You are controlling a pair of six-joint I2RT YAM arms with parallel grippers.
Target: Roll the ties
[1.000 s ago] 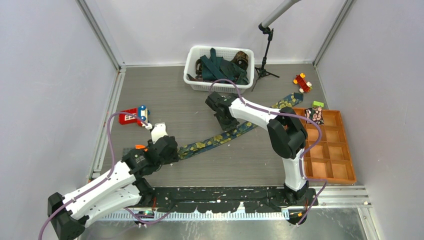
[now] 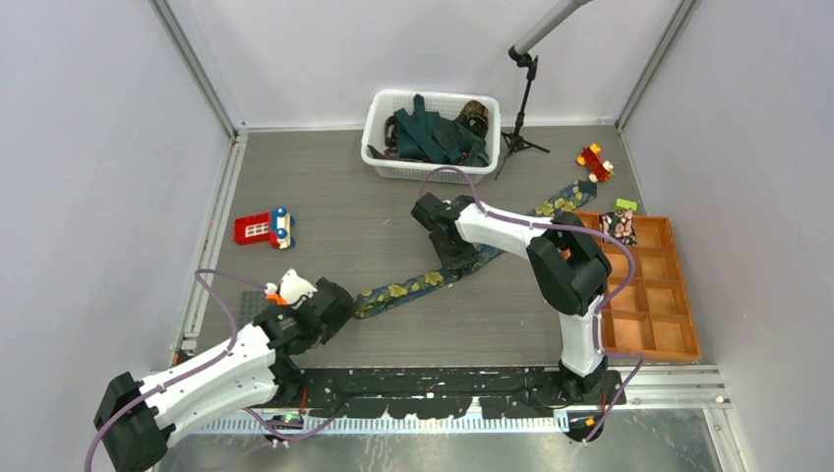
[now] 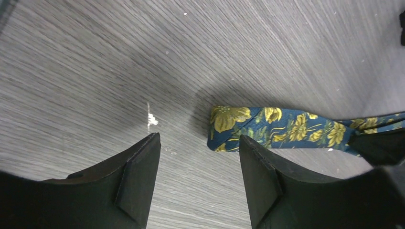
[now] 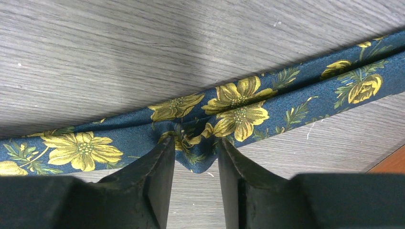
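Observation:
The dark blue tie with yellow flowers [image 2: 418,286] stretches diagonally across the table, folded lengthwise in two layers. Its folded left end [image 3: 234,129] lies flat in the left wrist view, at my left gripper. That gripper is open, with the tie's left end reaching between its fingertips. Over the middle of the tie, my right gripper has its fingers parted. A small bunched fold of the tie [image 4: 193,155] shows in the gap; whether the fingers press on it is unclear.
A white basket [image 2: 431,172] of other ties stands at the back. On the right is an orange compartment tray [image 2: 654,339] with a rolled patterned tie [image 2: 619,227] in one compartment. Toy vehicles, one red and white [image 2: 261,228], sit left and back right. Table in front is free.
My left wrist has turned, its upper part swinging left and toward the front. The right gripper has shifted slightly right. The tie's left end has moved slightly right.

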